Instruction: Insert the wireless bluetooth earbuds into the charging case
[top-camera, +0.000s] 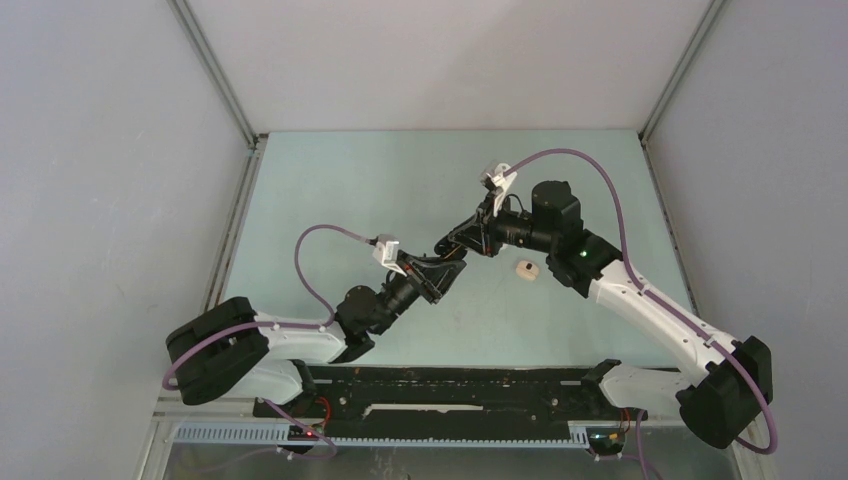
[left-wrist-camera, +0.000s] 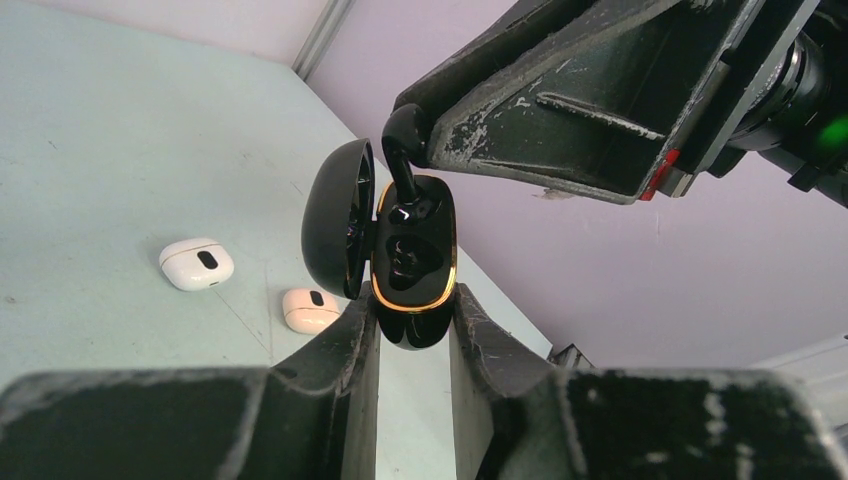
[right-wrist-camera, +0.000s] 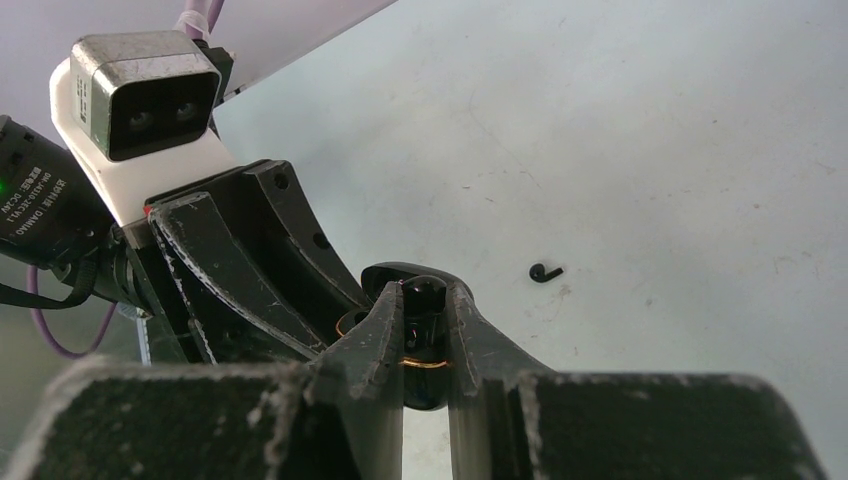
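Note:
A black charging case (left-wrist-camera: 412, 260) with gold trim, its lid standing open, is held upright in my left gripper; in the top view that gripper (top-camera: 448, 266) is at the table's middle. My right gripper (top-camera: 458, 236) is directly above the case, shut on a black earbud (left-wrist-camera: 405, 135). The earbud's stem points down into the case's top at one cavity. In the right wrist view the right gripper's fingertips (right-wrist-camera: 425, 300) partly hide the earbud and case.
A white case (left-wrist-camera: 196, 265) and a pinkish case (top-camera: 527, 270) lie on the table beyond the grippers. A loose black earbud (right-wrist-camera: 540, 272) lies on bare table. The back and left of the table are otherwise clear.

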